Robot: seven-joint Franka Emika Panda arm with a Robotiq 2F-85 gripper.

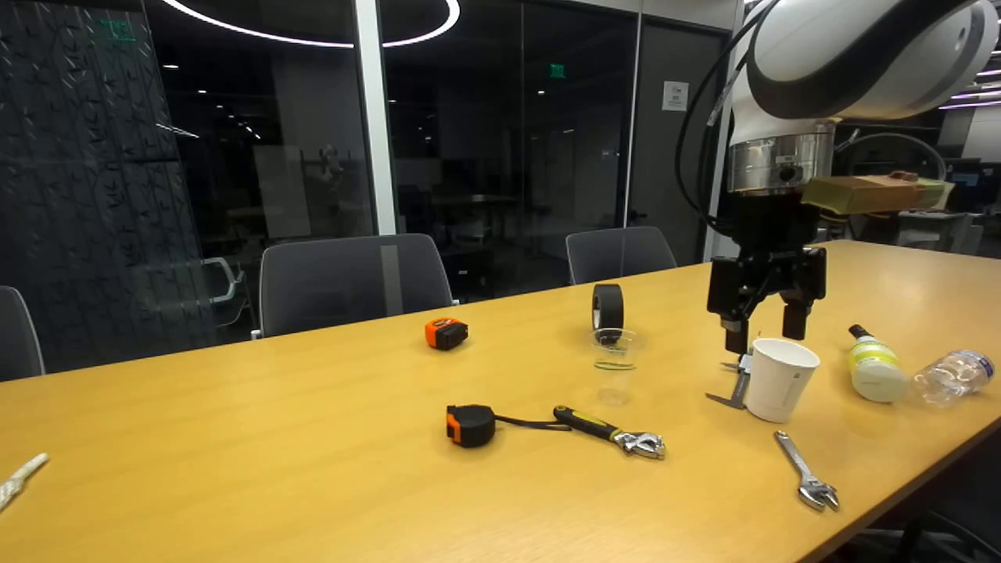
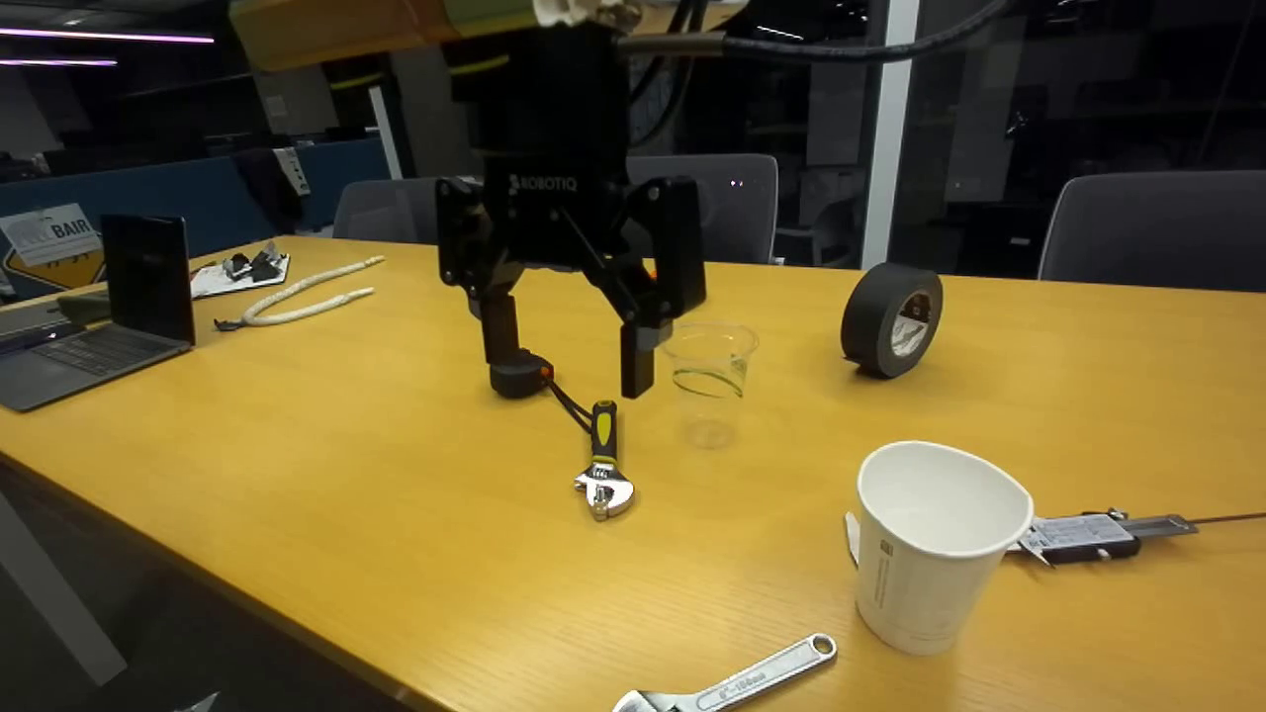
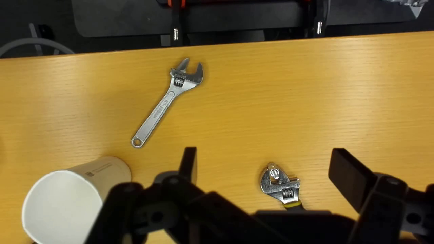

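Note:
My gripper (image 2: pixel 570 362) hangs above the table, open, with nothing between its fingers. In the wrist view the gripper spans a wide gap, and the head of a black-and-yellow adjustable wrench (image 3: pixel 284 189) shows on the table below. A silver wrench (image 3: pixel 156 112) lies closer to the table edge. The white paper cup (image 2: pixel 926 581) stands upright, beside a caliper (image 2: pixel 1086 540) partly hidden behind it. A clear plastic cup (image 2: pixel 708 392) is upright near the black-and-yellow wrench.
A roll of black tape (image 2: pixel 890 320) stands on its edge at the back. Two tape measures (image 1: pixel 471 425) lie left of the arm. A yellow-green bottle (image 1: pixel 875 366) and a clear bottle (image 1: pixel 952 377) lie to the right. The table's left half is mostly free in exterior view 1.

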